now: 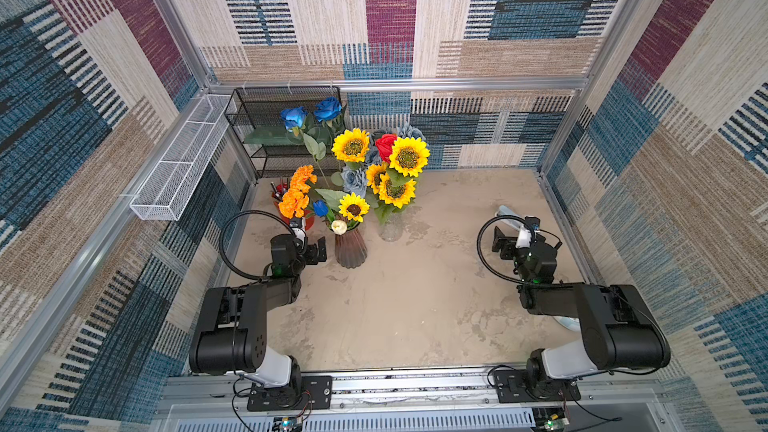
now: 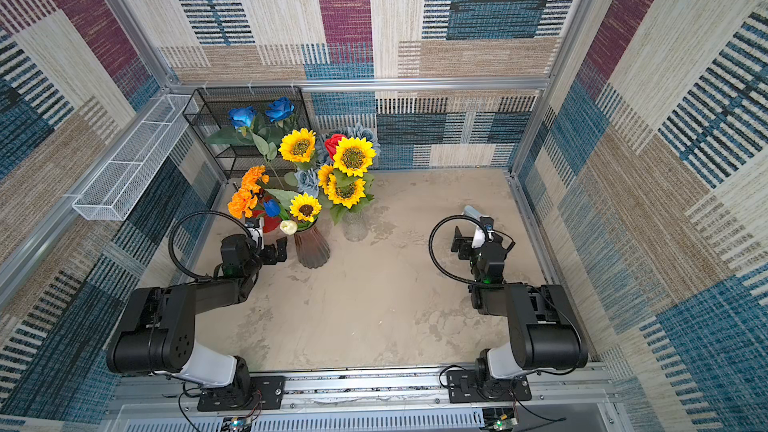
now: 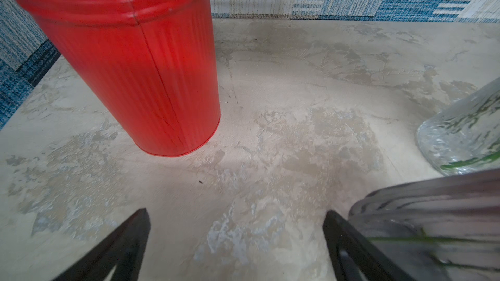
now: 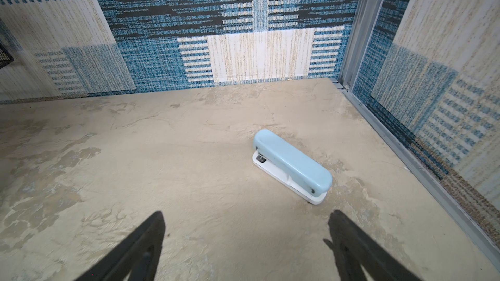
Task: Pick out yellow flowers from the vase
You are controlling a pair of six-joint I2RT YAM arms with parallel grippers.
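Observation:
Several yellow sunflowers crowd the bouquets at the back left; one yellow flower point(image 1: 353, 207) leans low over the dark ribbed vase point(image 1: 350, 249), and another yellow flower point(image 1: 409, 157) tops the clear glass vase point(image 1: 391, 229) behind it. Orange, blue, white, red and grey-blue blooms mix among them. Just left of the ribbed vase, low over the table, my left gripper is open and empty; its right finger appears close to that vase, and whether they touch I cannot tell. Far to the right, my right gripper also stands open, holding nothing.
A red bucket point(image 3: 172, 83) stands ahead of the left gripper. Ahead of the right gripper lies a light-blue stapler point(image 4: 294, 162). A black mesh rack point(image 1: 276, 104) is at the back left, and a white wire basket point(image 1: 180, 164) hangs on the left wall. The table's middle is clear.

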